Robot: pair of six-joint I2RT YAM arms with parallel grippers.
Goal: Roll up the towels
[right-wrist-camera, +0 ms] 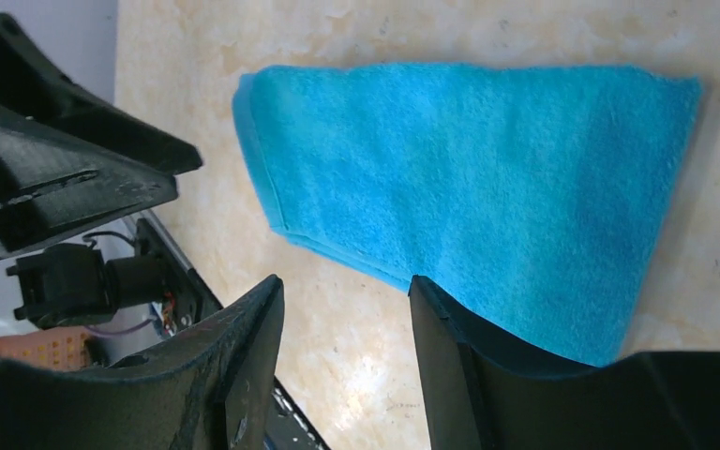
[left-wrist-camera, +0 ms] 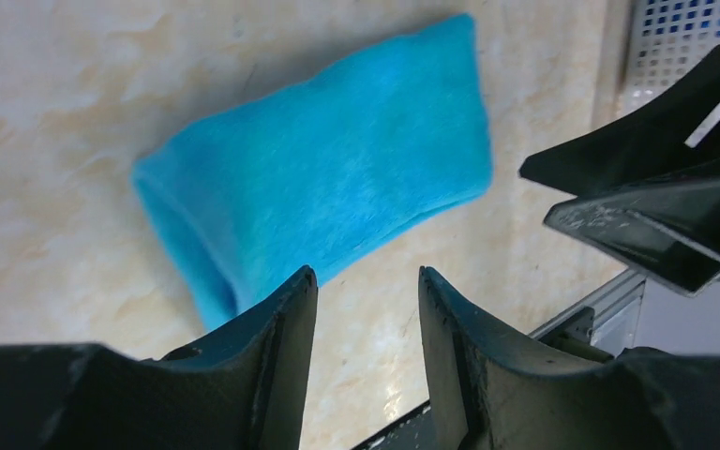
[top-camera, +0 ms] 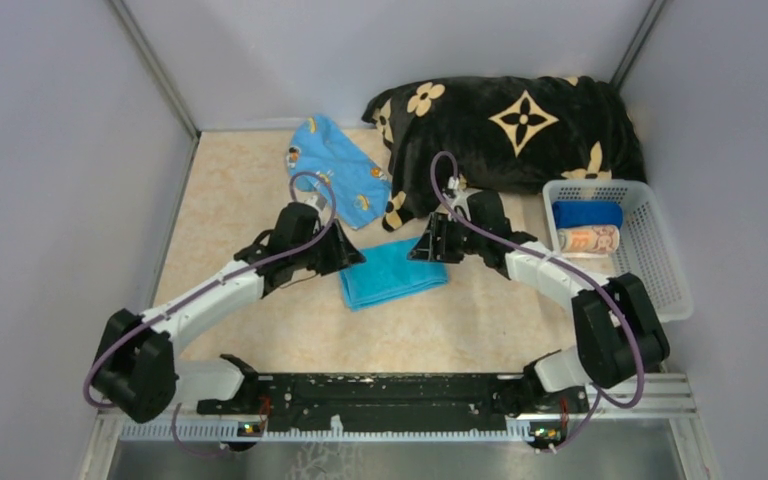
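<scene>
A turquoise towel (top-camera: 390, 276) lies folded into a flat rectangle on the table, its layers showing along the edges. My left gripper (top-camera: 355, 258) hovers over its left end; in the left wrist view nothing is between the left fingers, which stand apart. Over the towel's right end is my right gripper (top-camera: 422, 252), open and empty, its fingers (right-wrist-camera: 445, 347) spread wide in the right wrist view. Farther back, a light-blue patterned towel (top-camera: 335, 165) lies loosely spread. Two rolls, a dark blue one (top-camera: 587, 214) and an orange-patterned one (top-camera: 588, 239), rest in the white basket (top-camera: 672, 285).
A large black cloth (top-camera: 480, 120) with beige motifs is heaped along the back and meets the light-blue towel. The basket stands at the right edge. Bare table (top-camera: 410, 345) lies in front of the turquoise towel and to its left.
</scene>
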